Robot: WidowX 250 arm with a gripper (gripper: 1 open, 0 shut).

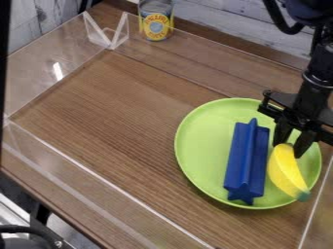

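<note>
A green plate [202,146] lies on the wooden counter at the right. On it rest a blue star-shaped block [246,160] and, to its right, a yellow banana [290,177]. My black gripper [289,138] reaches down from the upper right onto the banana's upper end, shut on it as far as shows; the fingertips partly hide that end.
A can with a yellow label [156,21] stands at the back, beside a clear plastic stand [107,34]. The left and middle of the counter [117,126] are clear. A wall runs behind, and the counter's edge is at the lower left.
</note>
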